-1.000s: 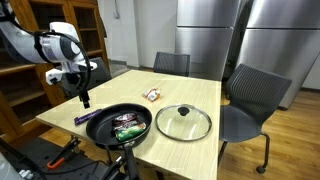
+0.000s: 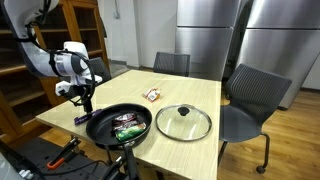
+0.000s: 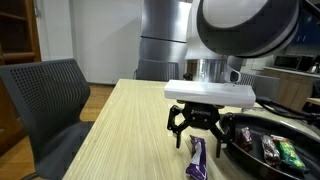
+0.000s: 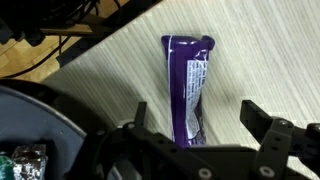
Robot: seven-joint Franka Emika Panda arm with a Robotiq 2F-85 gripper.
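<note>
A purple-wrapped bar lies flat on the light wooden table, and in the wrist view it runs lengthwise between the two fingers of my gripper. Both fingers stand apart from it, with pale tabletop showing on either side. From the second exterior view, the open gripper is just above the bar. Beside it sits a black pan with several wrapped snacks inside.
A glass lid rests to the right of the pan. Farther back lies a small orange-and-white packet. Chairs stand around the table, whose middle and back are mostly clear.
My gripper has come down toward the table, close over the purple bar. The bar, pan and lid have stayed where they were.
</note>
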